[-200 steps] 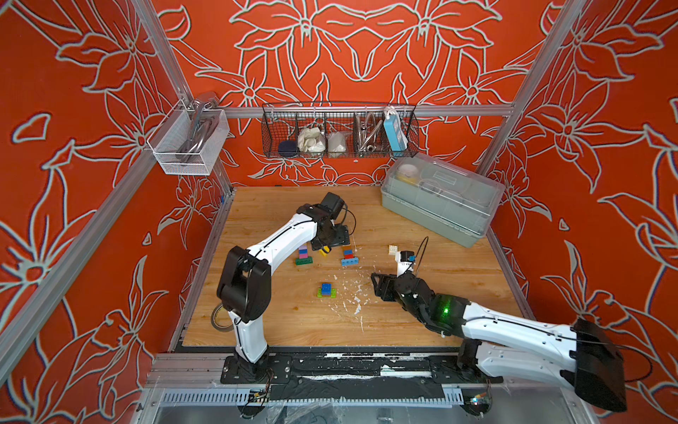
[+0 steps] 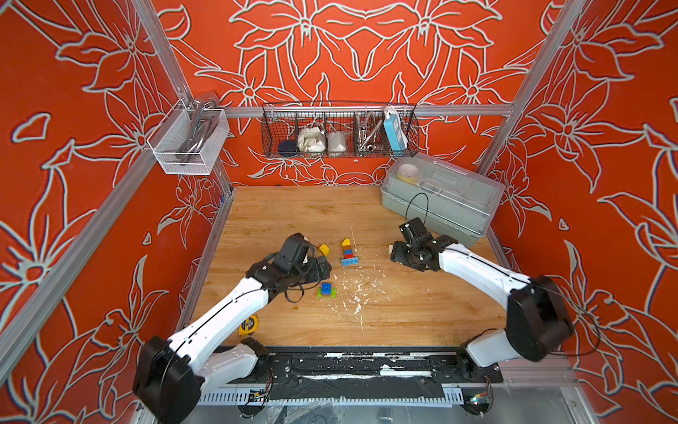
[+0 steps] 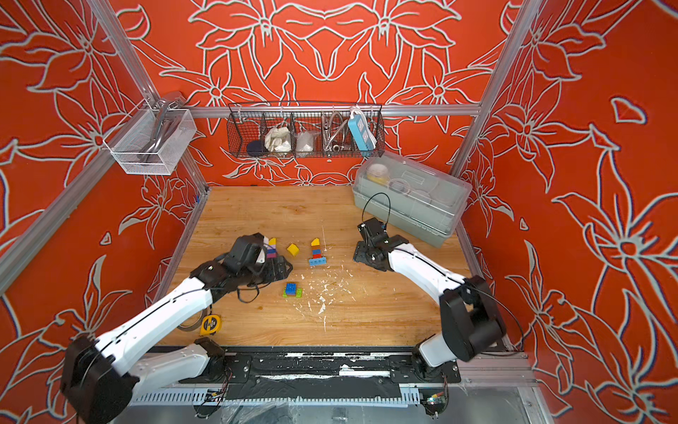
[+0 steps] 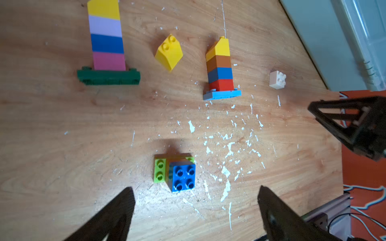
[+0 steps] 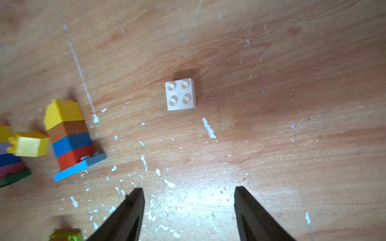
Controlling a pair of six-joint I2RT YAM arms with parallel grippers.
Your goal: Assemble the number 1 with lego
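Both grippers are open and empty. In the left wrist view, a blue brick (image 4: 183, 176) stands on a lime-green base (image 4: 159, 170), ahead of my left gripper. A white brick (image 5: 180, 94) lies alone on the wood in the right wrist view, ahead of my right gripper. Between two stacks rests a loose yellow slanted brick (image 4: 168, 53). One stack rises from a green base (image 4: 108, 77) through pink, blue and lilac to yellow. The other stack (image 4: 220, 73) has a light-blue base, then red, blue, orange and a yellow top.
A grey lidded box (image 2: 443, 198) occupies the back right. A yellow tape measure (image 2: 248, 324) lies at the front left. Pale scuffs (image 4: 227, 160) mark the middle of the table. The back left and front right are clear.
My left gripper has come away from the yellow slanted brick, toward the front left. The right gripper has moved backward to the white brick.
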